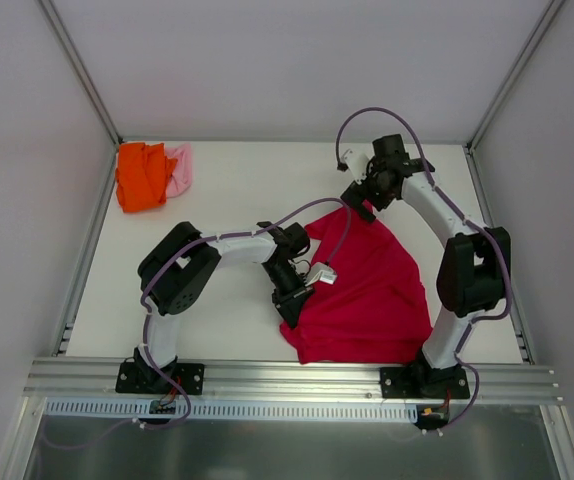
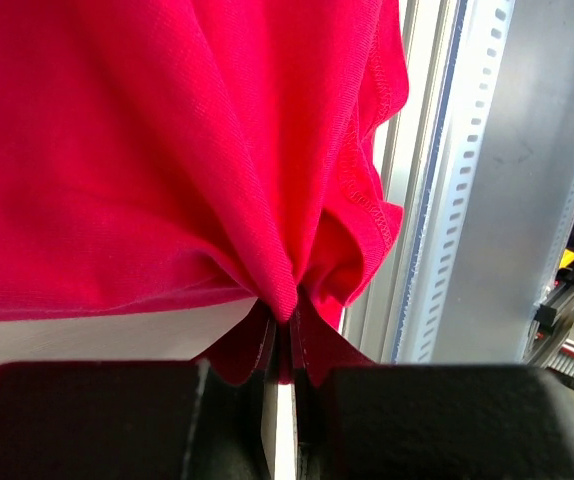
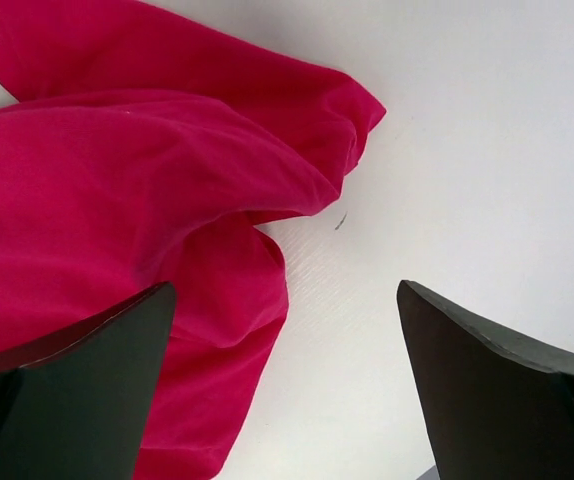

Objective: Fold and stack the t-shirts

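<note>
A red T-shirt (image 1: 367, 300) lies spread over the middle right of the table, reaching its front edge. My left gripper is shut on a gathered bunch of its fabric at the near left edge. Above the shirt's far end, my right gripper (image 1: 361, 200) stands open, with creased red cloth (image 3: 217, 260) and bare white table below its fingers. At the back left lie a folded orange garment (image 1: 140, 180) and a pink one (image 1: 181, 170) beside it.
The table (image 1: 247, 180) is clear across the back middle and front left. A metal rail (image 1: 247, 368) runs along the front edge, with the two arm bases on it.
</note>
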